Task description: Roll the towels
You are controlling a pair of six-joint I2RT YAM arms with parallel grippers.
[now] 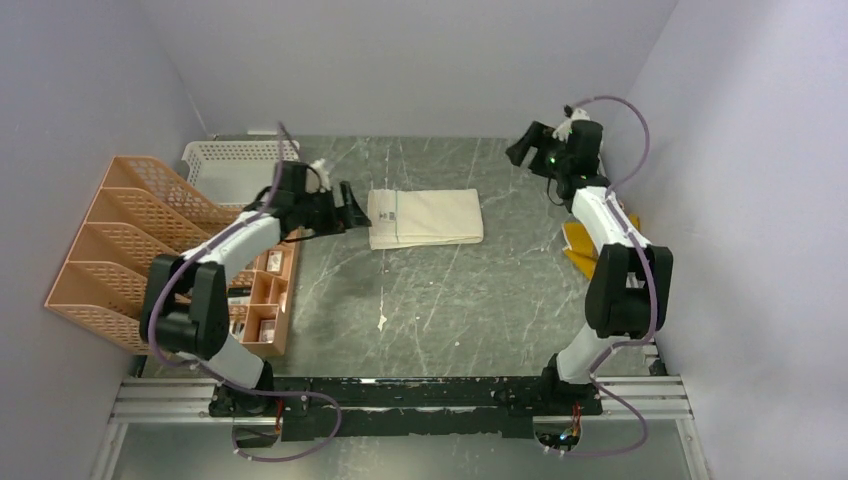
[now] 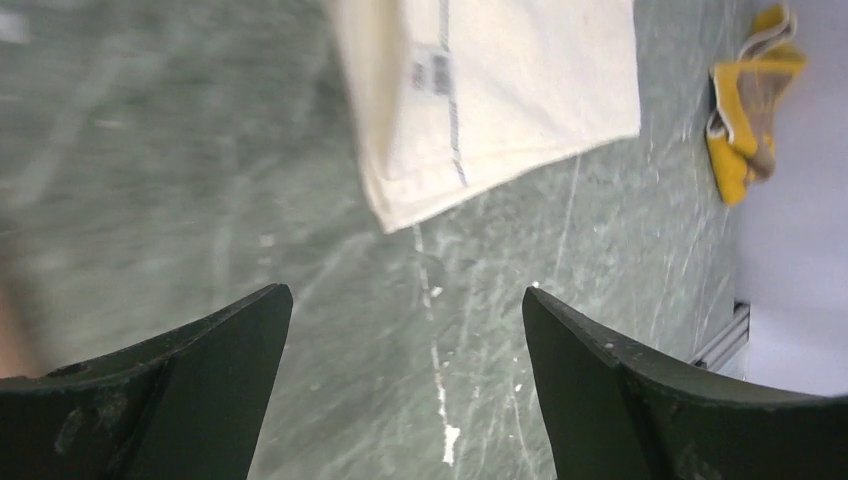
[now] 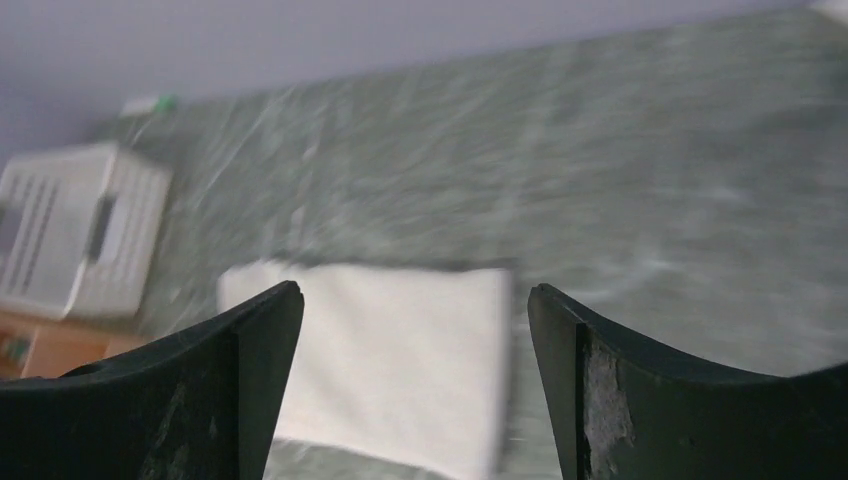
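A cream towel (image 1: 440, 212), folded into a flat rectangle, lies on the grey table; a thin dark stripe and small label run near its left edge, clear in the left wrist view (image 2: 520, 80). Just off that left edge is my left gripper (image 1: 357, 206), its fingers wide apart and empty. My right gripper (image 1: 522, 144) stands open at the back right, away from the towel, which appears blurred between its fingers in the right wrist view (image 3: 400, 360). At the right, partly behind the right arm, is a crumpled yellow towel (image 1: 580, 248).
An orange organiser (image 1: 120, 270) with slots and small boxes fills the left side, a white basket (image 1: 225, 152) behind it. Walls close off the back and both sides. The table's front middle (image 1: 450, 320) is bare.
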